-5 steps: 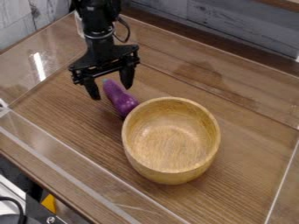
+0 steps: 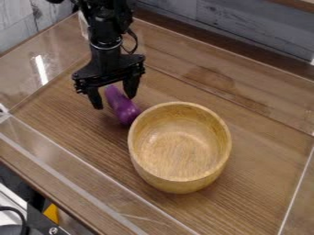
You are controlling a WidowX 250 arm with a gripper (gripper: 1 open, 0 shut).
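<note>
A black robot gripper (image 2: pixel 108 84) hangs from the top centre-left, its two fingers spread on either side of the upper end of a purple elongated object (image 2: pixel 123 108), which lies on the wooden table beside a round wooden bowl (image 2: pixel 179 147). The fingers are apart; whether they touch the purple object cannot be told.
The wooden table (image 2: pixel 245 73) is clear to the right and behind the bowl. A white wall or panel stands at the upper left, and a dark cable lies at the lower left corner.
The gripper has moved slightly down over the purple object, which now shows a little less behind it. The bowl has not visibly moved.
</note>
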